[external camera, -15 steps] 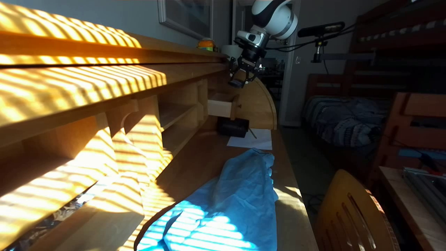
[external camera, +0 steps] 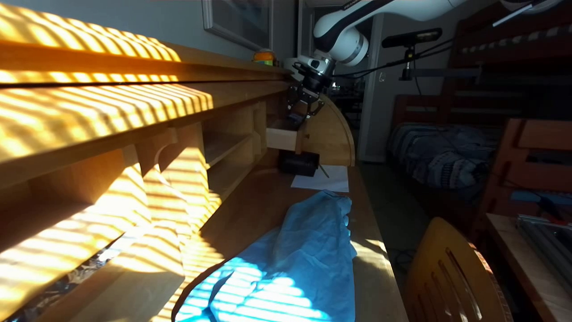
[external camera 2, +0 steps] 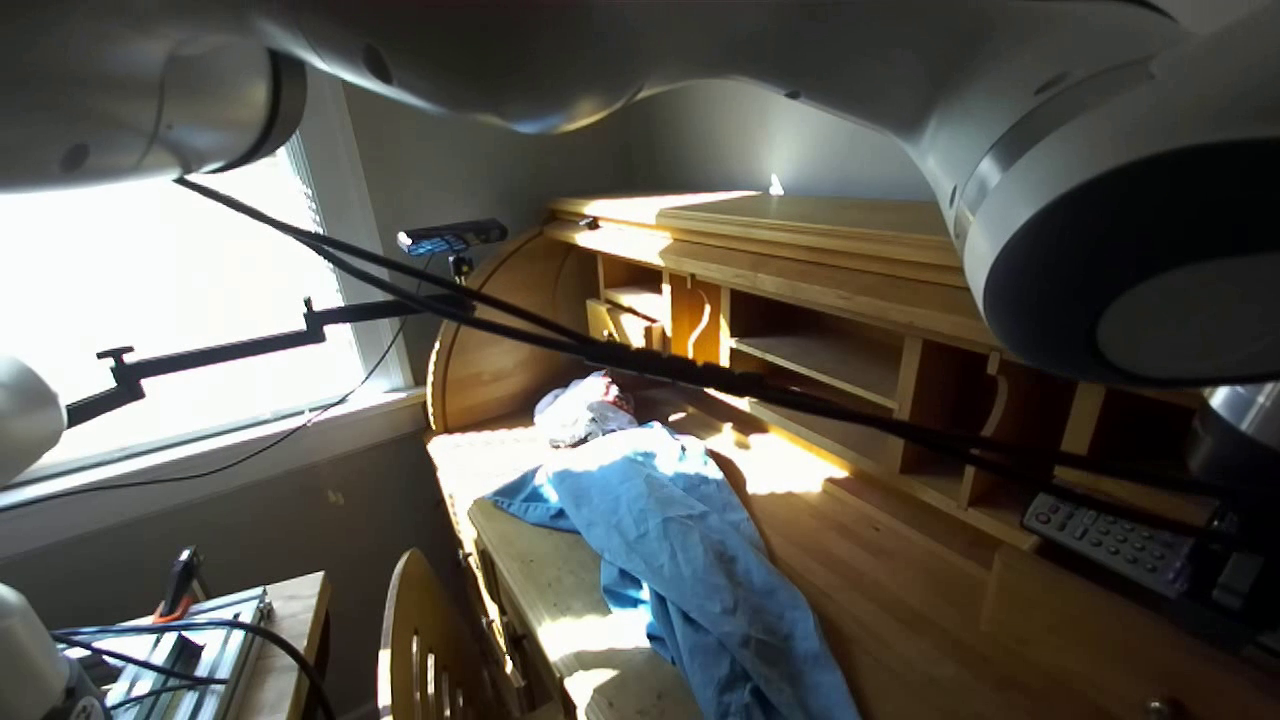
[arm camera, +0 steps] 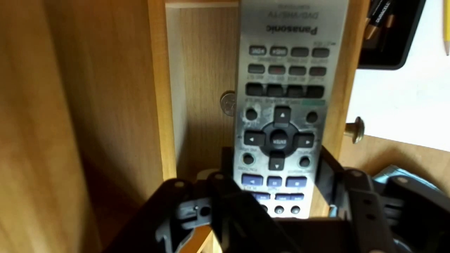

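A silver Panasonic remote (arm camera: pixel 280 114) is gripped across its button end by my gripper, which is shut on it. Beneath the remote, in the wrist view, lies the open wooden drawer (arm camera: pixel 202 46) with a coin (arm camera: pixel 228 103) on its floor. The remote covers the drawer's right part and overlaps its front wall. From the first exterior view, the gripper (external camera: pixel 306 111) is right over the pulled-out drawer (external camera: pixel 281 137). The second exterior view shows the held remote (external camera 2: pixel 1110 540) at its right edge.
A black tray (arm camera: pixel 381 52) with batteries sits right of the drawer, near white paper (arm camera: pixel 396 101) and a pencil (arm camera: pixel 446 25). The drawer's knob (arm camera: pixel 358 130) sticks out. Blue cloth (external camera: pixel 313 241) covers much of the desk; cubby shelves (external camera: pixel 228 142) line the back.
My gripper has come down and left, carrying the remote from above the drawer to just over its opening. Drawer, tray and cloth have stayed put.
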